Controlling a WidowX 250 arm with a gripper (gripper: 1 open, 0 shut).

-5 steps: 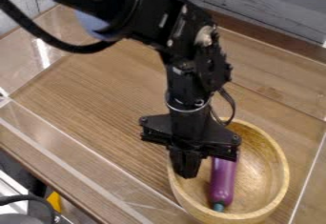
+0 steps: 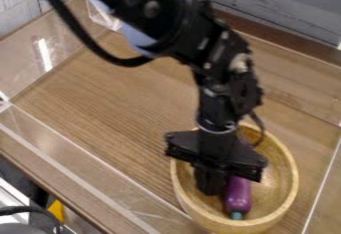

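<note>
My black gripper reaches down into the left part of a tan bowl at the bottom right. A purple eggplant-like object with a teal tip lies in the bowl, just right of the gripper's fingers. The fingertips are dark and partly down inside the bowl, so whether they are open or shut is unclear.
The wooden tabletop is clear to the left and behind. A raised wall runs along the back and left. A clear plastic edge and dark cables are at the lower left.
My gripper and arm have shifted slightly downward, with some motion blur. The bowl and purple object appear moved a little.
</note>
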